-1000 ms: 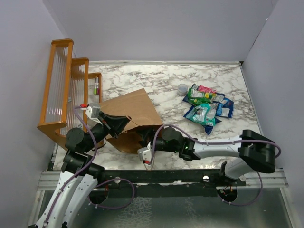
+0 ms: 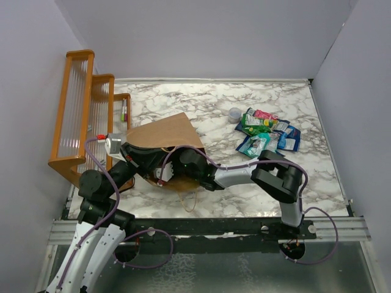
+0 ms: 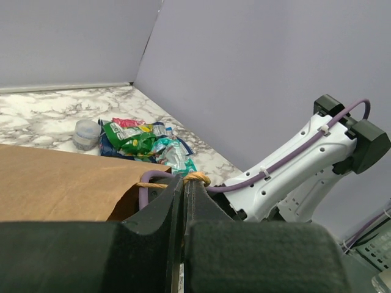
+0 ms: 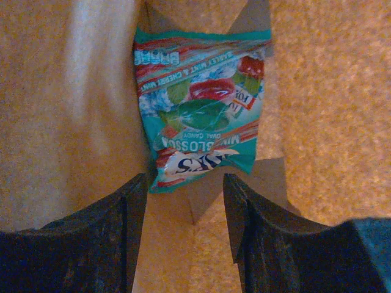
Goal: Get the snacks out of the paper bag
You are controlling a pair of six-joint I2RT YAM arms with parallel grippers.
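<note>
The brown paper bag lies on its side, its mouth toward the front right. In the left wrist view, my left gripper is shut on the bag's twisted cord handle at the upper edge of the mouth. My right arm reaches into the bag, which hides its fingers from above. Inside, a teal and red candy bag lies deep against the brown paper. My right gripper has its fingers apart near the candy bag's close edge; no grip on it shows.
Several snack packets lie in a pile on the marble table at the right, beside a small clear tub. A wooden rack stands close behind my left arm. The table's back middle is free.
My right arm has moved left and deeper into the paper bag. The left gripper has stayed almost still at the handle. The snack pile is unchanged.
</note>
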